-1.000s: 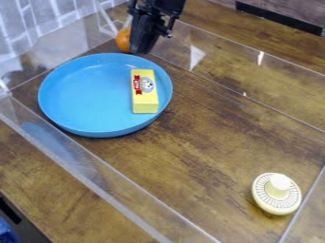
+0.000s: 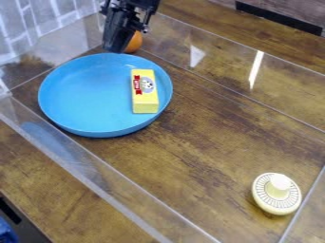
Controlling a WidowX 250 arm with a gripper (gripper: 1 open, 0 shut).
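Note:
The dark gripper (image 2: 124, 36) hangs at the top centre, just above the back rim of a blue plate (image 2: 70, 100). An orange round object (image 2: 135, 43) shows at its right side, partly hidden behind it; whether the two touch I cannot tell. The gripper's fingers are dark and small in this view. A yellow box (image 2: 143, 95) with a red label lies on the right part of the plate.
A cream round object with a knob (image 2: 277, 197) sits at the lower right. The wooden surface (image 2: 203, 152) is clear between it and the plate. Transparent walls run along the left and back.
The gripper has shifted left. The orange object showed left of the gripper a second ago, and now shows at its right.

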